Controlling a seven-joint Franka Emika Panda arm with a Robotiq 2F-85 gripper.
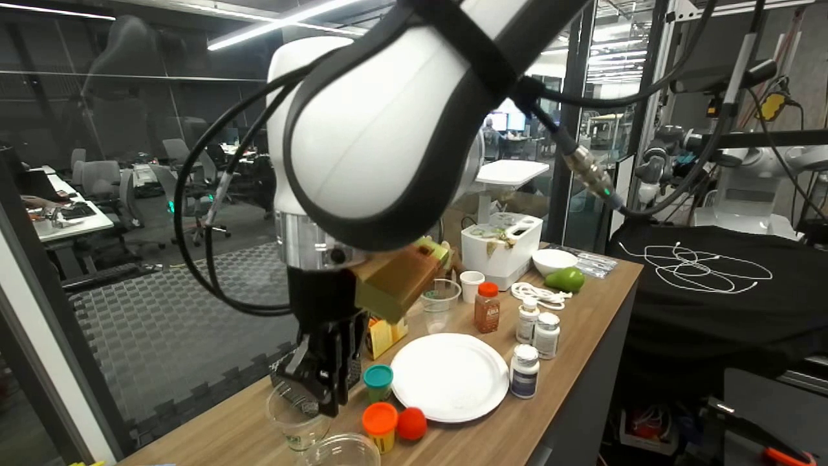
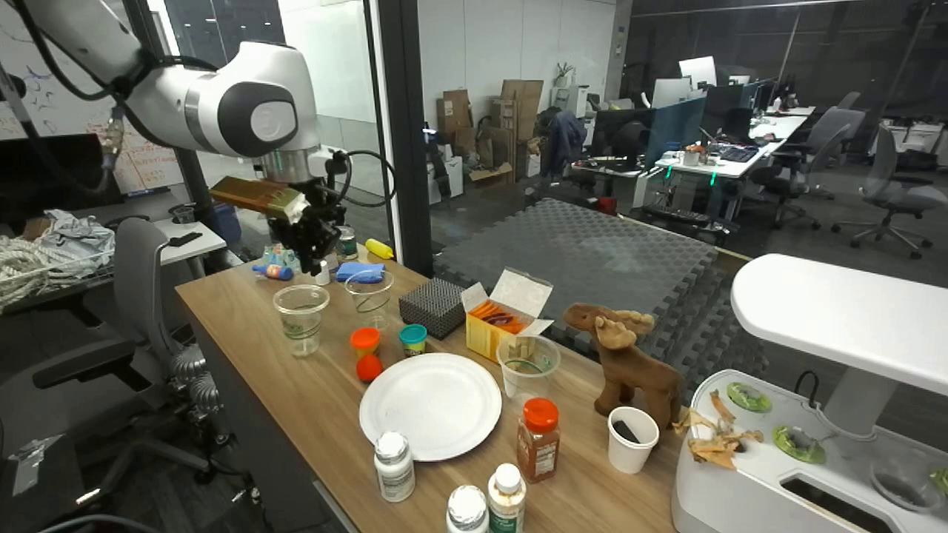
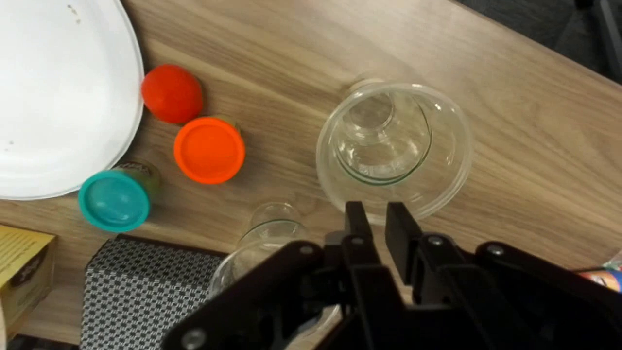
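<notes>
My gripper hangs above the table with its fingers a narrow gap apart. Nothing shows between them in the wrist view, where bare wood appears through the gap; they grip nothing. A clear plastic cup stands just beyond the fingertips in that view, upright and apart from them in exterior view 2. Partly behind the fingers lies the view of a second clear cup. An orange-lidded tub, a red ball and a teal-lidded tub sit near the white plate.
A dark perforated block and an open yellow box line the far edge in exterior view 2. White bottles, a red-capped jar and another clear cup stand around the plate. Blue items, a yellow bottle and other small things lie at the left end.
</notes>
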